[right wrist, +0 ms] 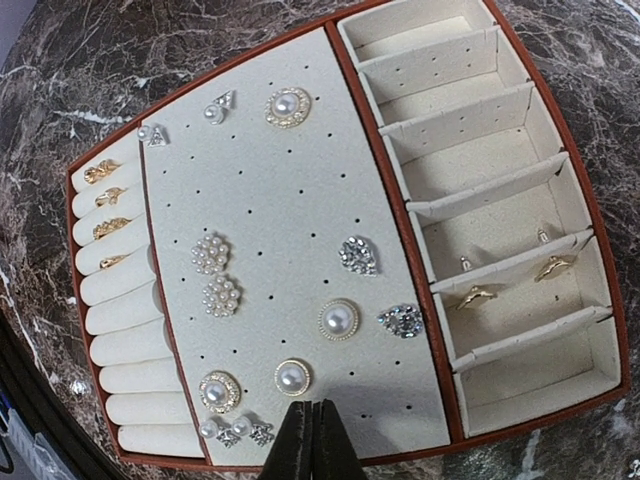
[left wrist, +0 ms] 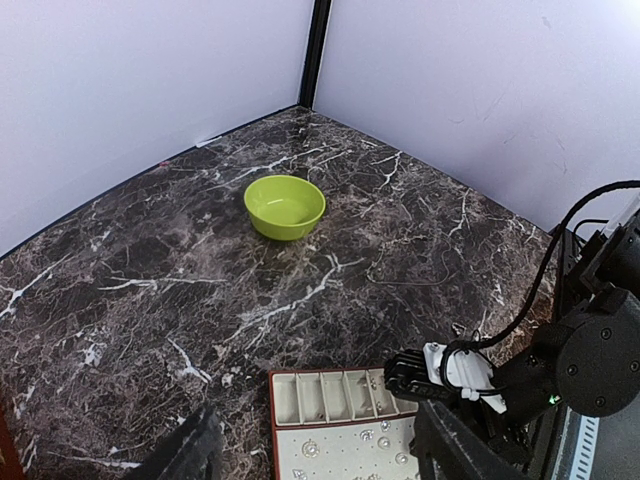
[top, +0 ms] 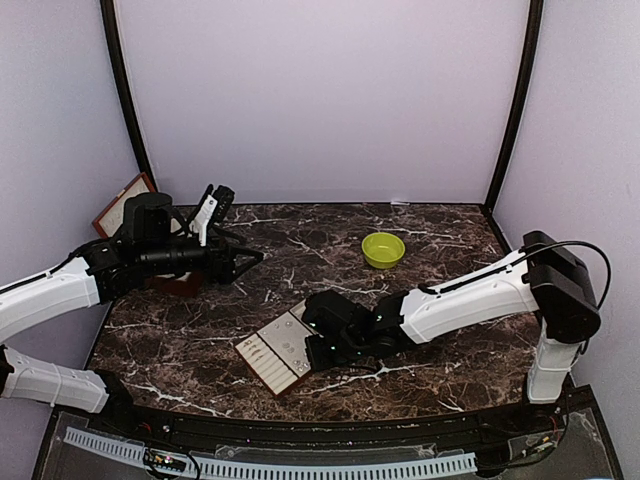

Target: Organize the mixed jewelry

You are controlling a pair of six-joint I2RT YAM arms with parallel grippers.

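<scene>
In the right wrist view, the jewelry tray (right wrist: 396, 210) has ring rolls, a cream pad with holes and a row of compartments. Several gold rings (right wrist: 108, 228) sit in the upper rolls. Pearl earrings (right wrist: 339, 319) and sparkling studs (right wrist: 402, 321) are spread over the pad. Two gold pieces (right wrist: 477, 297) and two small studs lie in the compartments. Over the pad's lower edge, my right gripper is shut, its tips just below a round pearl earring (right wrist: 293, 377); what may be between them is hidden. My left gripper is open and empty, away from the tray.
A green bowl (top: 383, 250) stands empty-looking at the back of the marble table. At the far left, partly behind my left arm, is a brown box with its pale-lined lid (top: 122, 207) raised. The table between bowl and tray is clear.
</scene>
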